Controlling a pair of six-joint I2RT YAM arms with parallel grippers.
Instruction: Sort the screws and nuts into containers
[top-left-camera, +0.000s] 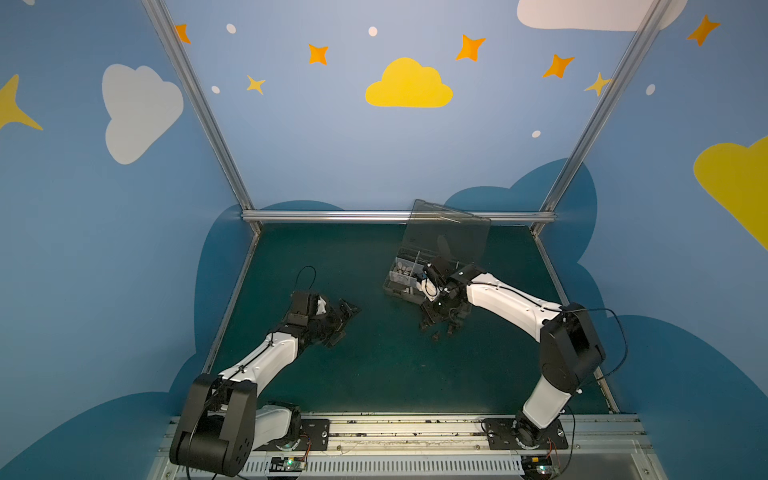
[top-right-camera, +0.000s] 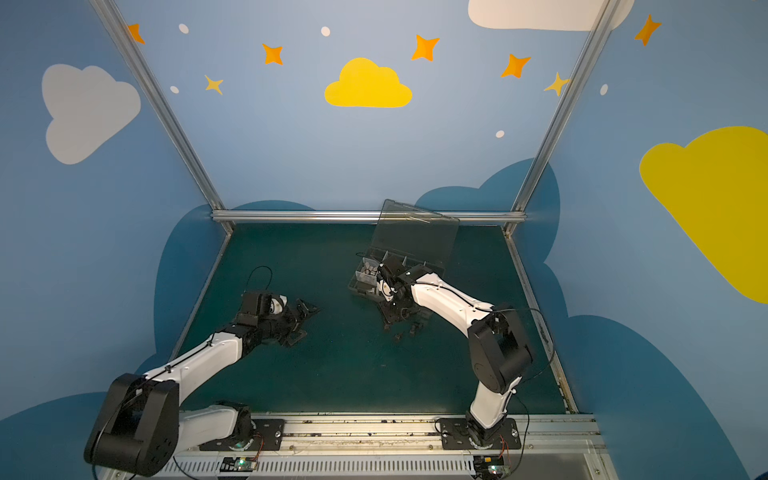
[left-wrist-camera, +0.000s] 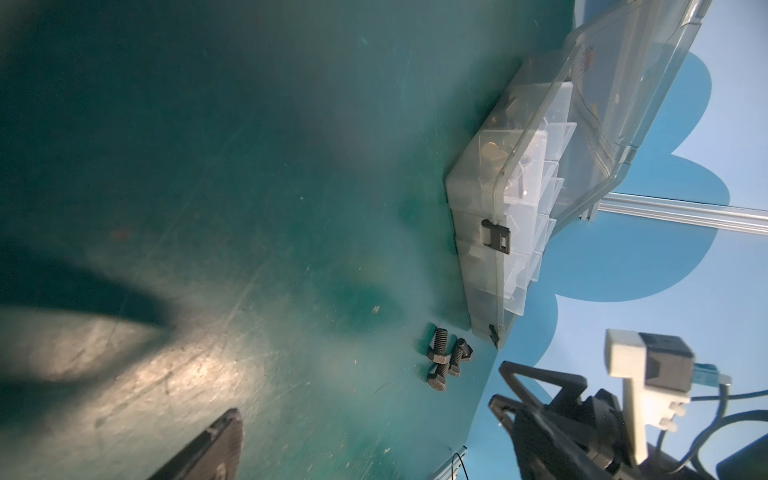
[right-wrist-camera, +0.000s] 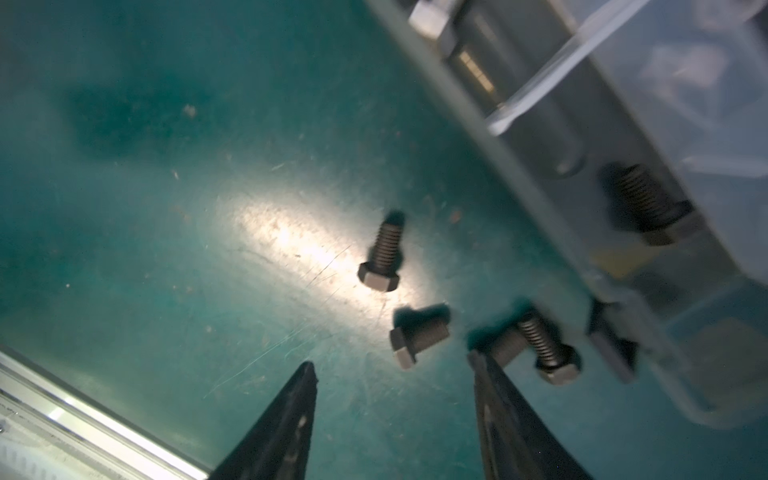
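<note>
An open clear organiser box (left-wrist-camera: 472, 192) with compartments stands at the back right of the table. Loose bolts lie in front of it: one (right-wrist-camera: 384, 252) centred in the right wrist view, another (right-wrist-camera: 420, 336) below, and a pair (right-wrist-camera: 548, 344) to the right. A further bolt (right-wrist-camera: 648, 204) rests inside the box's front section. My right gripper is open above the loose bolts, just in front of the box, with nothing between its fingers. My left gripper (top-left-camera: 345, 318) stands open at the left of the table, apart from the bolts.
The box's lid (top-left-camera: 444, 224) leans back near the rear rail. The green table (top-left-camera: 360, 368) is clear in the middle front and at the back left. Metal rails edge the table.
</note>
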